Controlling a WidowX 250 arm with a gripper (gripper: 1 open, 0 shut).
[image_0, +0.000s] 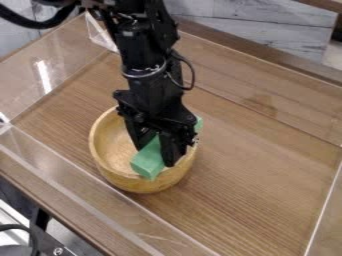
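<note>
A yellow-tan bowl sits on the wooden table, below the black arm. My gripper reaches down into the bowl and is shut on a green object, held low inside it toward the front. A small light green item shows behind the gripper at the bowl's back right; what it is cannot be told.
The wooden table is clear to the right and at the left. A pale wood wall or board runs along the back. A black cable lies at the lower left edge.
</note>
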